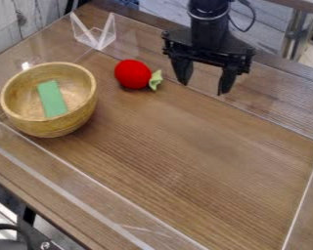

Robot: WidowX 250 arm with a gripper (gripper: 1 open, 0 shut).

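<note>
My black gripper [205,70] hangs at the top centre over the wooden table, its two fingers spread apart with no object visible between them. To its left lies a red round object with a green top [133,72], apart from the fingers. A wooden bowl [81,112] at the left holds a green block [52,100].
A clear plastic holder [94,29] stands at the back left near the wall. The middle and right of the table [199,166] are bare. A dark cable or ring shows at the bottom left edge.
</note>
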